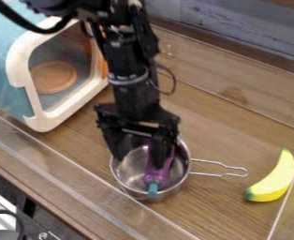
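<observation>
My black gripper [139, 148] hangs open over a steel pot [169, 187] with a wire handle reaching right. Inside the pot lies a purple object with a light blue end [154, 187], partly hidden by the gripper; whether the fingers touch it is unclear.
A yellow banana [272, 178] lies to the right of the pot. A light blue and white box [43, 117] with an orange round item inside stands at the back left. The wooden surface [237, 122] is clear behind the banana.
</observation>
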